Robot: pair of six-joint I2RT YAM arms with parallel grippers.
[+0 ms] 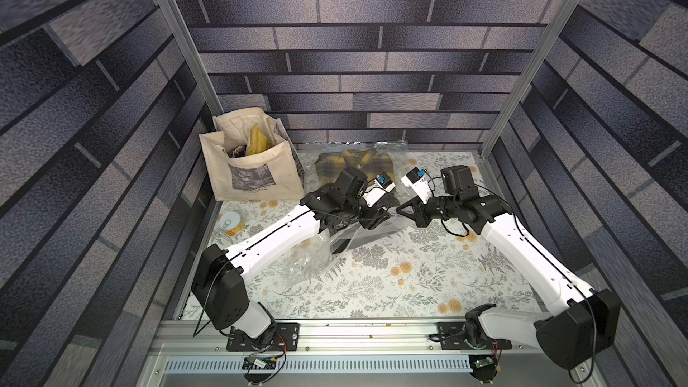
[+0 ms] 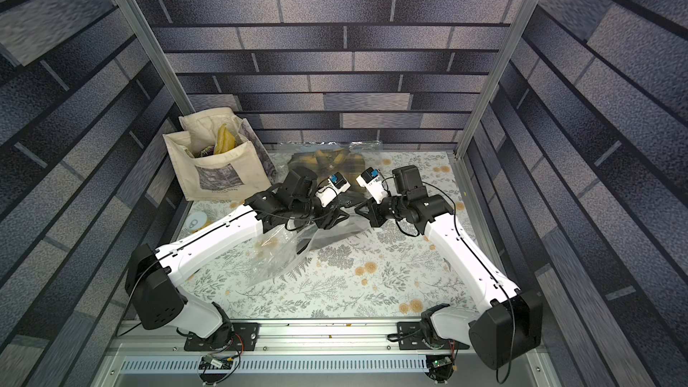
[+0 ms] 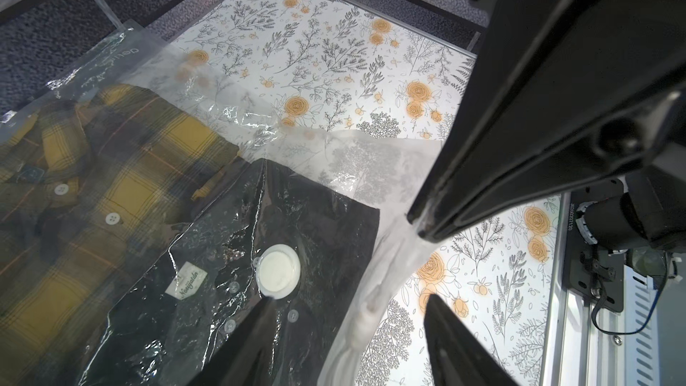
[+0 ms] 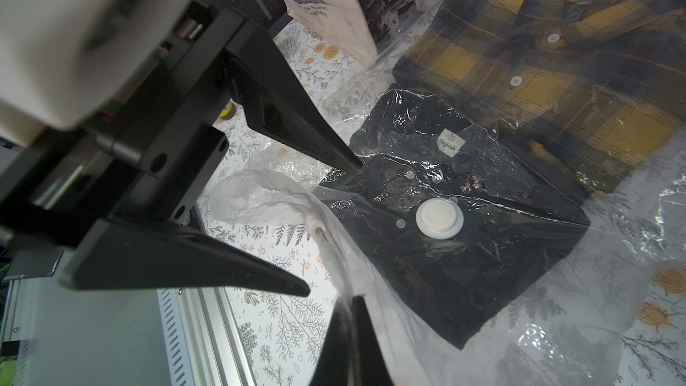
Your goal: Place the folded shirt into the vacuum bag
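The folded yellow-and-black plaid shirt [image 4: 550, 64] lies flat inside the clear vacuum bag [image 4: 550, 343], with its dark part [image 3: 214, 307] nearer the bag's mouth. On that dark part shows a round white valve [image 4: 439, 218] of the bag. My right gripper is shut on the thin rim of the bag's mouth, and its fingertips [image 3: 428, 227] pinch the film. Close to its left, my left gripper stands open, its fingers spread on either side of the bunched rim, not gripping it. In both top views the arms partly cover the shirt.
An upright cream tote bag [image 1: 251, 165] holding something yellow stands at the back left. Before it is a small can [image 1: 231, 222]. The patterned table [image 1: 430, 272] is clear at the front and right.
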